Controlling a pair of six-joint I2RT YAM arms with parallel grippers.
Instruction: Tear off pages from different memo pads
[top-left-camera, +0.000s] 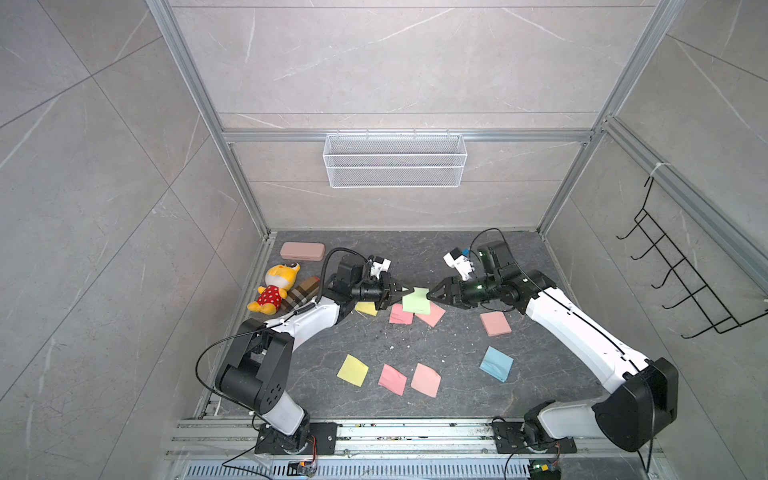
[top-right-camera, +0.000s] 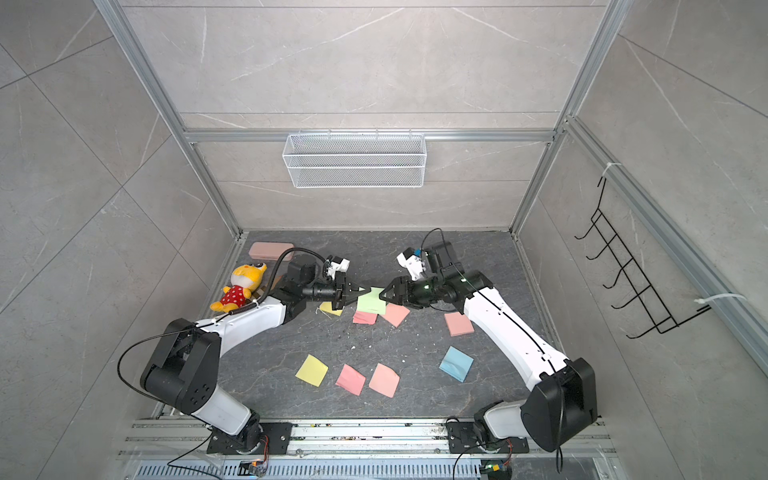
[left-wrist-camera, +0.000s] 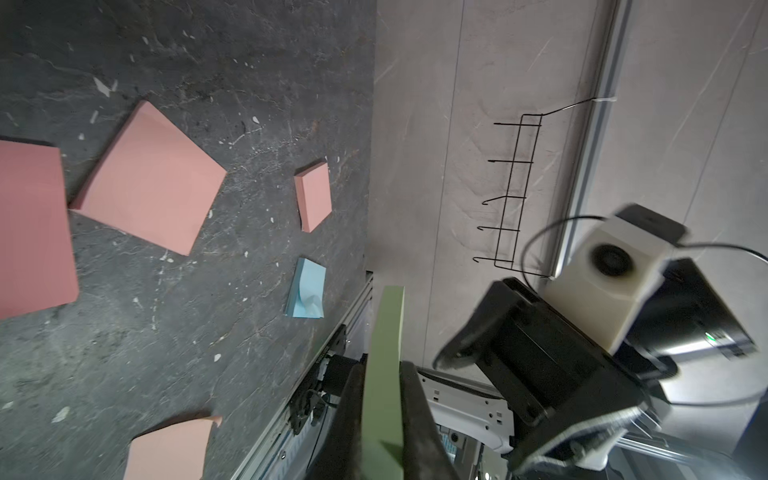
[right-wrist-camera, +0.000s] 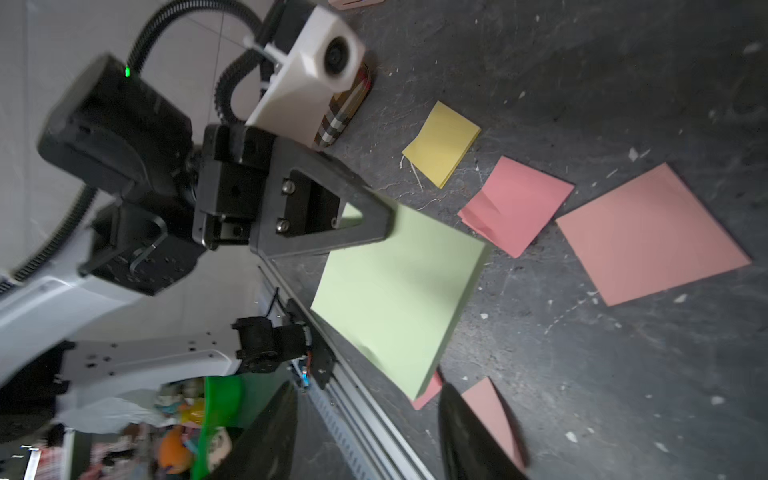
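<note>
A pale green memo pad (top-left-camera: 417, 301) hangs above the middle of the floor, with my left gripper (top-left-camera: 403, 293) shut on it. In the right wrist view the pad (right-wrist-camera: 408, 304) faces up. My right gripper is part open just beside it, its blurred fingers below the pad with nothing visible between them. Pink pads (right-wrist-camera: 652, 232), a yellow pad (right-wrist-camera: 440, 142) and a blue pad (top-left-camera: 496, 364) lie on the dark floor, with more pink and yellow sheets toward the front.
A yellow plush toy (top-left-camera: 280, 280), a plaid pouch and a pink case (top-left-camera: 301, 250) lie at the back left. A wire basket (top-left-camera: 394, 160) hangs on the back wall, black hooks (top-left-camera: 672, 264) on the right wall. The back middle floor is clear.
</note>
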